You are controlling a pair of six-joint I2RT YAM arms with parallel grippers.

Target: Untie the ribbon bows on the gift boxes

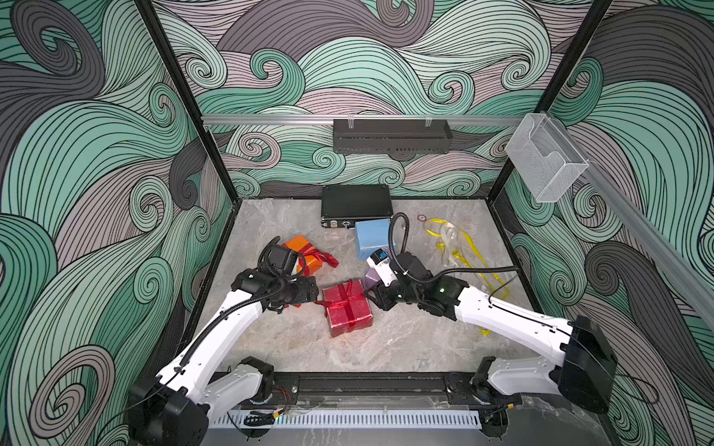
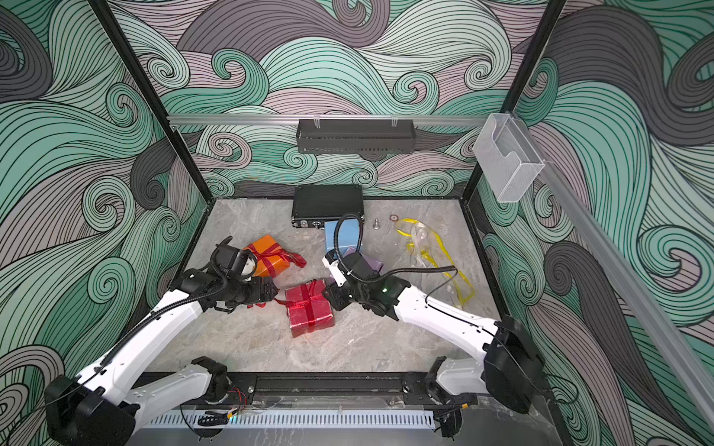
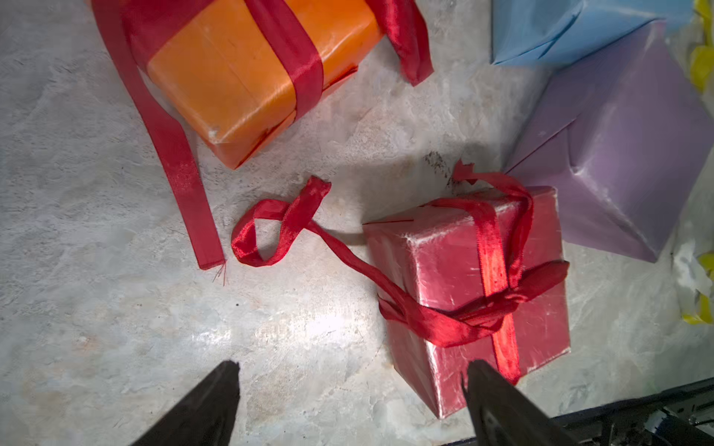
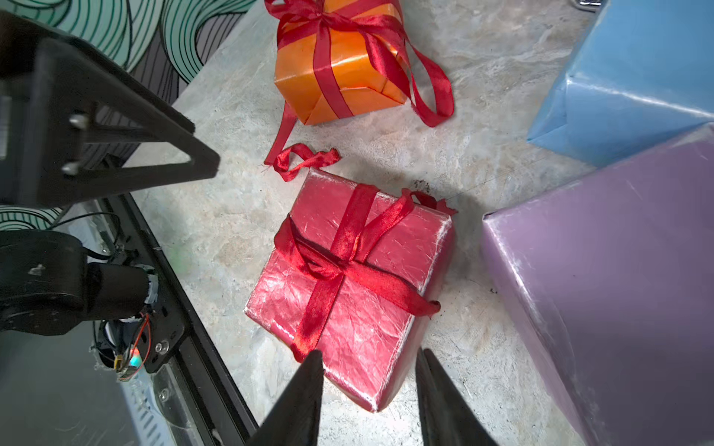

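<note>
A red gift box lies mid-table with a crossed red ribbon (image 4: 362, 276); the crossing still looks wrapped over in the right wrist view. One loose ribbon tail (image 3: 357, 260) runs onto the table and curls left of the box. My left gripper is open left of the box, with nothing between its fingers. My right gripper has its fingers apart at the box's right side, nothing visible between them. An orange box (image 3: 230, 70) behind carries another red ribbon (image 4: 323, 55), its bow seen only in part.
Purple (image 4: 617, 282) and blue (image 4: 639, 81) boxes without ribbons sit close behind and right of the red one. Loose yellow ribbon (image 1: 476, 252) lies at right, a black case (image 1: 357, 204) at the back. The front table area is clear.
</note>
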